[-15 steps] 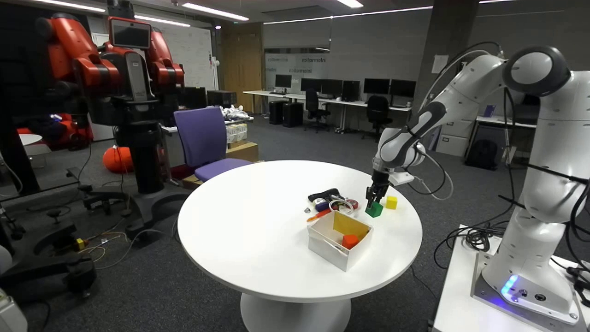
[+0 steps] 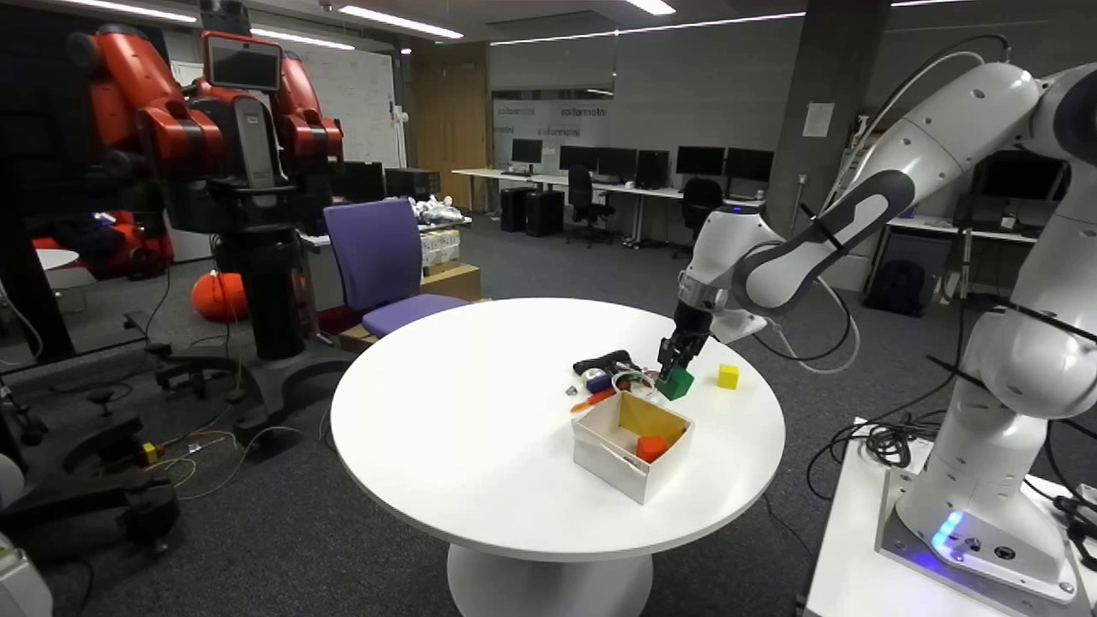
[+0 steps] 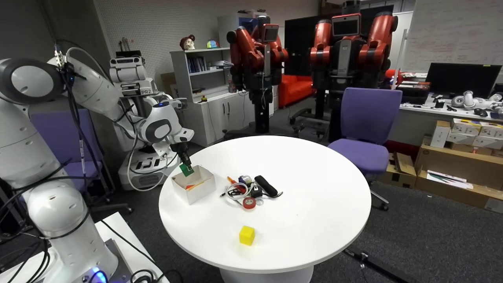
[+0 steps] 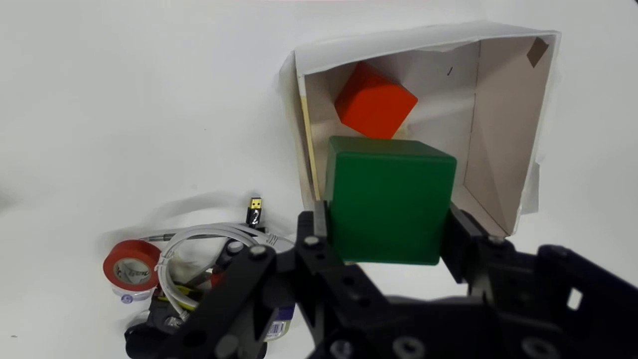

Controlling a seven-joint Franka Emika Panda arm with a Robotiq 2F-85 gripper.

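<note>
A green cube [image 4: 392, 206] is pinched between the fingers of my gripper, which is shut on it. In exterior view 1 the green cube [image 2: 674, 384] hangs just behind the open white box [image 2: 608, 458], higher than the table. An orange-red cube [image 4: 375, 102] lies inside the box, near one wall; part of it is hidden by the green cube in the wrist view. Apart from these, a yellow cube [image 3: 247, 235] sits alone on the white table.
A clutter of cable [image 3: 230, 192], red tape [image 3: 248, 203], a black pouch [image 3: 266, 186] and small tools lies beside the box. Much of the round table [image 2: 442, 391] is bare. A purple chair [image 3: 366, 122] stands at its edge.
The gripper has risen with the green cube and moved from beside the yellow cube toward the box. The box and the other objects lie where they were.
</note>
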